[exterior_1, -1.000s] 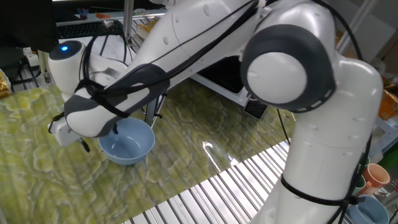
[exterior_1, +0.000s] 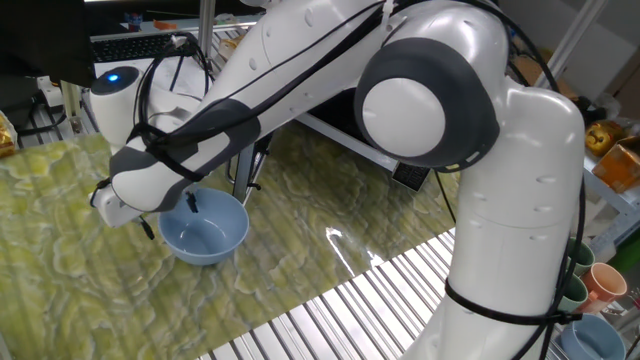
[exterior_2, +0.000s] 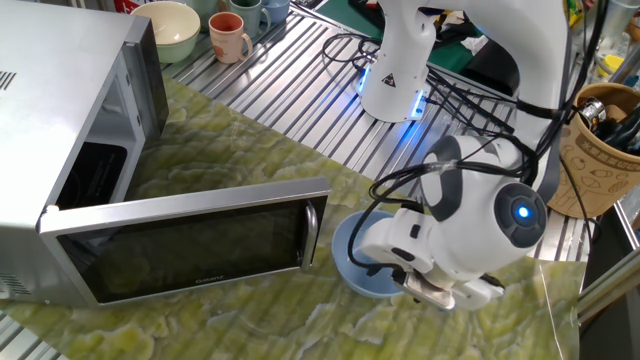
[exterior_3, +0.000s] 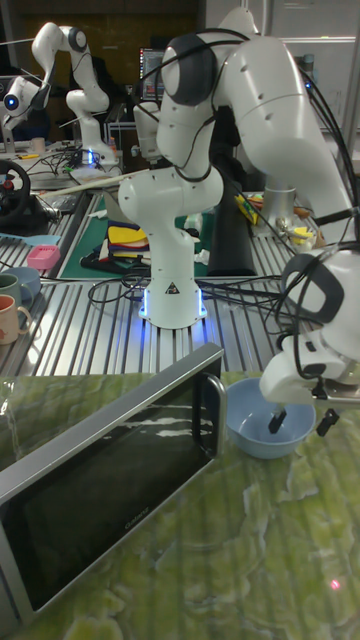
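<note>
A light blue bowl (exterior_1: 208, 238) sits upright on the green marbled mat, empty as far as its inside shows. My gripper (exterior_3: 302, 422) is open at the bowl's side, fingers pointing down. In exterior view 3 one finger (exterior_3: 277, 421) shows against the bowl's inside and the other lies just outside the rim. Exterior view 1 likewise has the rim between the two fingertips; whether they are level with it or above it, I cannot tell. From exterior view 2 the hand covers part of the bowl (exterior_2: 350, 262), and one fingertip shows against the bowl's inside.
A microwave (exterior_2: 60, 70) stands with its door (exterior_2: 190, 240) swung wide open, the handle end close to the bowl. Cups (exterior_2: 229, 38) and a pale green bowl (exterior_2: 172, 30) stand by the slatted table's edge. A utensil bucket (exterior_2: 590, 165) is beyond the arm.
In exterior view 1 my gripper has shifted slightly right, closer over the bowl's rim, and the upper arm has swung left. The bowl has stayed in place.
</note>
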